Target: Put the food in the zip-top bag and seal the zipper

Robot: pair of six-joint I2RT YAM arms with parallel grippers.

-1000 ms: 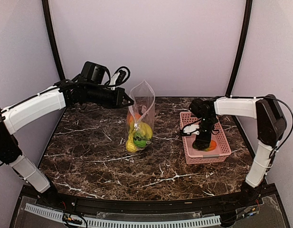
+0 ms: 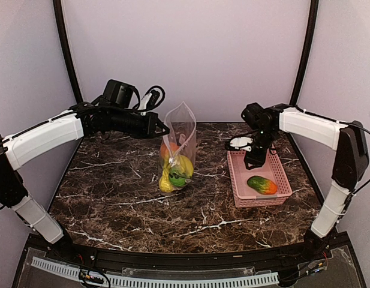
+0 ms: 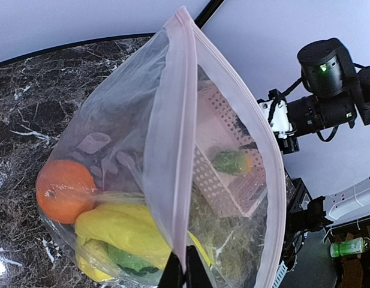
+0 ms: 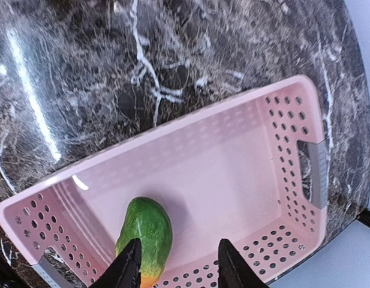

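Note:
A clear zip top bag (image 2: 180, 150) stands open holding an orange (image 3: 65, 191), yellow fruit (image 3: 116, 225) and a green item (image 2: 177, 179). My left gripper (image 2: 165, 131) is shut at the bag's top edge, the thin plastic running to its fingertips (image 3: 185, 267). A green-to-red mango (image 2: 262, 185) (image 4: 143, 234) lies in the pink basket (image 2: 259, 201) on the right. Above it my right gripper (image 2: 254, 163) stands open, nothing between its fingers.
The dark marble table (image 2: 119, 192) is clear at the left and front. Pale walls border the back and sides.
My right gripper has risen out of the basket, away from the mango, which is now uncovered in the top view. The left arm and bag are nearly unchanged.

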